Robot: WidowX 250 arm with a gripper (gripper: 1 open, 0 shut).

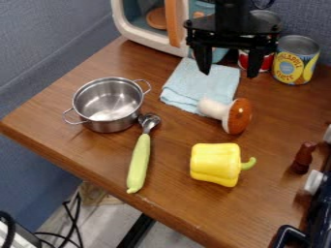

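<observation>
The black gripper (227,53) hangs at the top over the back of the table, its fingers pointing down and spread apart, with nothing visible between them. Below it a folded light-blue cloth (195,89) lies with a toy mushroom (233,116) on its side at the cloth's front right. A yellow pepper (216,162) lies at front centre. A steel pot (107,102) stands at left, with a metal scoop with a pale-green handle (138,160) beside it.
Cans (296,60) stand at the back right, behind and beside the gripper. A microwave toy (135,19) is at the back. A small brown shaker (303,160) and dark items line the right edge. The wooden table (72,136) is clear at front left.
</observation>
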